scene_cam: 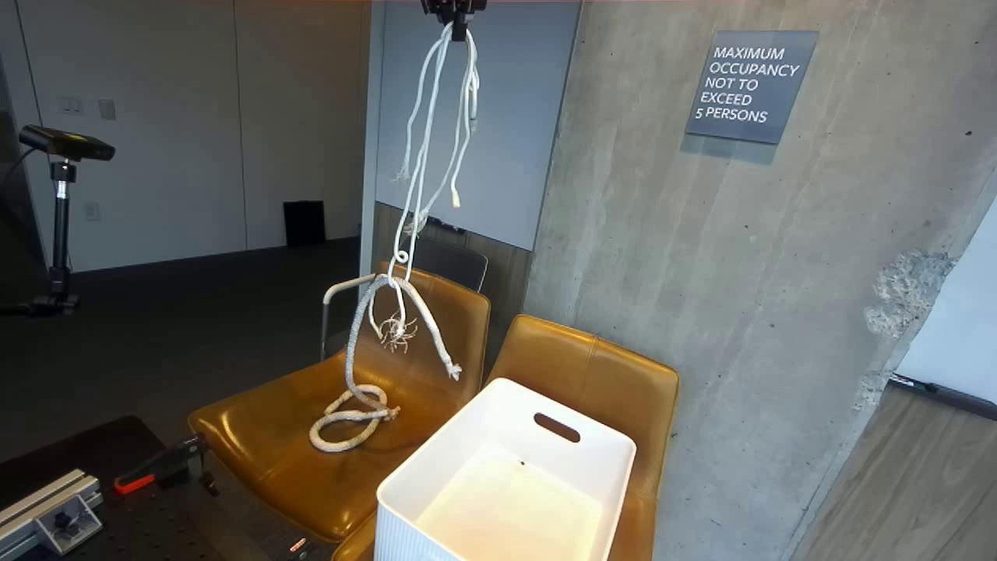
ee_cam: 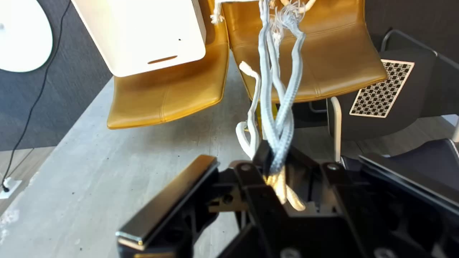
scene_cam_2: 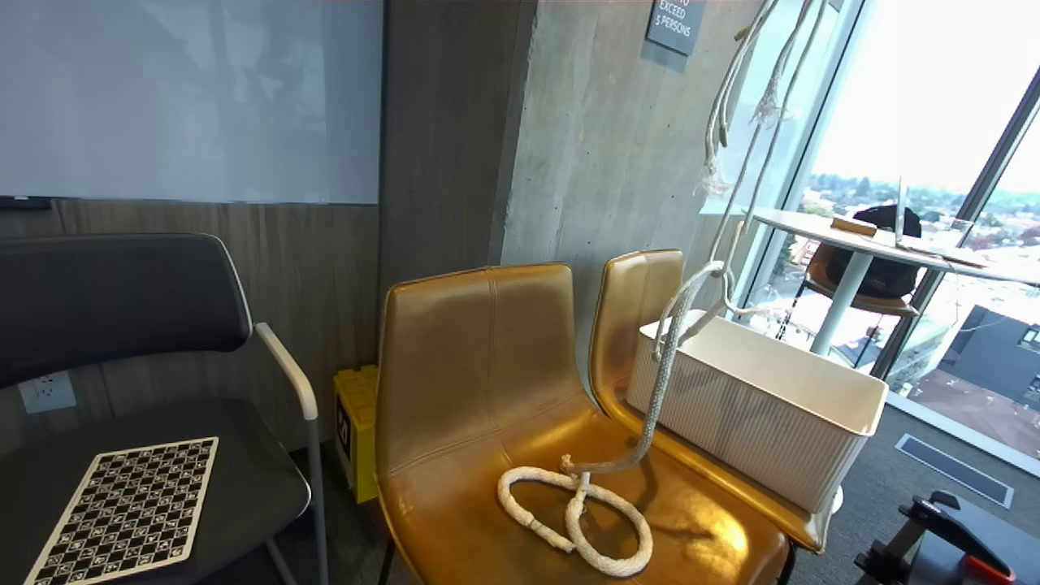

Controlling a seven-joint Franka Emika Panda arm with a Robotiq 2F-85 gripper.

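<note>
My gripper (scene_cam: 458, 29) is at the top edge of exterior view 1, shut on a bundle of thin white ropes. In the wrist view the ropes (ee_cam: 277, 103) run out from between the shut fingers, with short ends poking through. They dangle in several strands, and a thicker grey-white rope (scene_cam: 353, 341) hangs looped through them at the bottom. Its knotted end (scene_cam_2: 624, 561) reaches the seat of the left tan chair (scene_cam: 290, 411). A white bin (scene_cam: 411, 533) stands on the right tan chair, its inside empty apart from a small dark speck.
The right chair's back (scene_cam: 598, 360) rises behind the bin, near the concrete wall (scene_cam: 748, 374). A dark chair (scene_cam_2: 127, 302) with a checkered board (scene_cam_2: 127, 507) stands at the left in exterior view 2.
</note>
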